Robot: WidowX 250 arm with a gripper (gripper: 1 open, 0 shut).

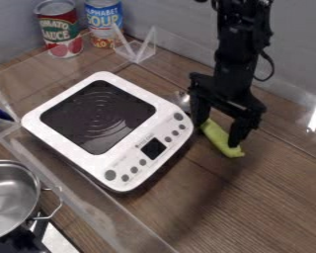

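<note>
The black gripper (224, 121) is low over the table to the right of the white hot plate, open, its fingers above and around a yellow-green elongated object (227, 145) lying on the wood. Part of that object is hidden behind the fingers. A small shiny metal item at the hot plate's back right corner is partly hidden by the arm.
The hot plate (143, 158) fills the middle left. A steel pot (9, 198) sits at the front left. A tomato sauce can (60, 30) and a soup can (103, 22) stand at the back left. Bare wood (253, 203) lies at the right.
</note>
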